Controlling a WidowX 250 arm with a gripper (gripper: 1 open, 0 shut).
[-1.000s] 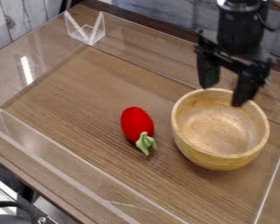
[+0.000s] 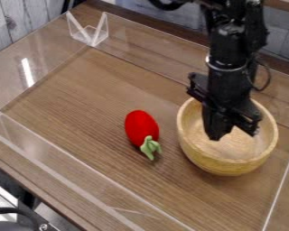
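Note:
My black arm comes down from the top right, its gripper [image 2: 209,124] low over the middle of a pale wooden bowl [image 2: 241,161]; it looks shut, with nothing visible between its fingers. Left of the bowl, apart from it, a red object with a green tip [image 2: 142,128], like a toy strawberry or radish, lies on the wooden table.
A small clear rack-like object [image 2: 87,29] stands at the back left. The wooden tabletop [image 2: 57,126] is clear across the left and front. Dark surroundings and cables show beyond the table's edges.
My arm has moved toward the front, bringing the gripper down from the back right to over the bowl. The red object has not moved.

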